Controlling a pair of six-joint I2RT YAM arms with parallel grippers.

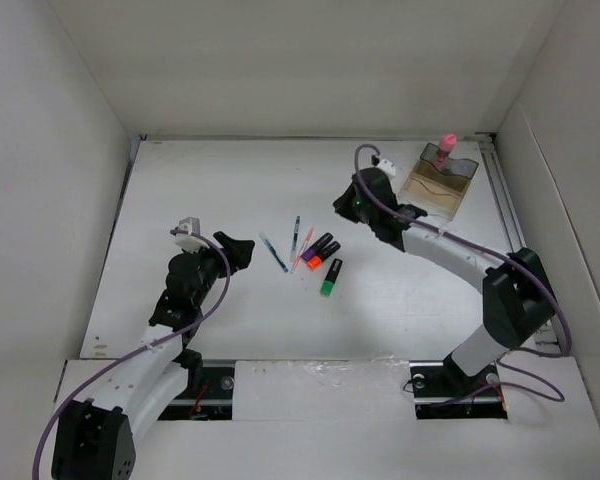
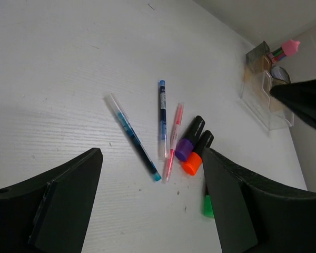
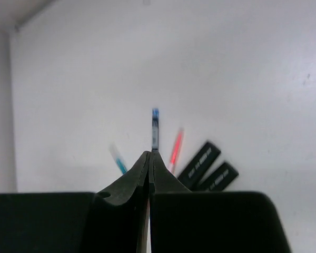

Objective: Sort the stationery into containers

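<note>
Several pens and markers lie mid-table: a teal pen (image 2: pixel 133 138), a blue pen (image 1: pixel 295 235), a red pen (image 2: pixel 177 125), purple (image 1: pixel 317 246) and orange (image 1: pixel 324 255) markers, and a green marker (image 1: pixel 331 278). My left gripper (image 1: pixel 242 252) hangs left of them, open and empty in the left wrist view. My right gripper (image 1: pixel 342 210) is above and right of the pens, its fingertips together in the right wrist view, nothing seen between them. The sectioned container (image 1: pixel 430 195) at back right holds a pink-topped item (image 1: pixel 447 147).
White walls enclose the table (image 1: pixel 190 170) at the back and sides. The back left and middle of the table are clear, as is the area right of the green marker.
</note>
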